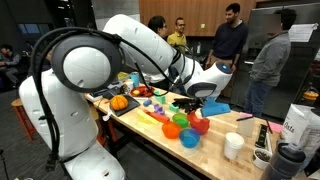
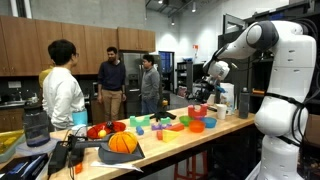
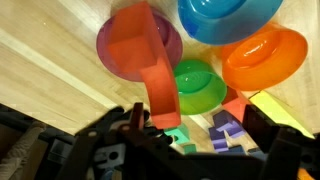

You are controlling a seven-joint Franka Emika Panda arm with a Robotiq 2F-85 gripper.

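Note:
My gripper is open, its dark fingers set wide apart in the wrist view. A long orange-red block [image 3: 150, 58] reaches from over a dark purple bowl [image 3: 112, 62] down to beside the left finger; whether they touch, I cannot tell. Between and beyond the fingers lie a green bowl [image 3: 203, 88], an orange bowl [image 3: 268, 62] and a blue bowl [image 3: 225, 15]. In exterior view 1 the gripper [image 1: 190, 104] is low over the table by the bowls, its fingertips hard to make out.
Small purple blocks [image 3: 226, 126] and a yellow block [image 3: 275, 110] lie near the right finger. A white cup [image 1: 233, 146] stands close to the blue bowl. At the table's other end sits an orange pumpkin-like ball [image 2: 123, 143]. Several people stand behind the table.

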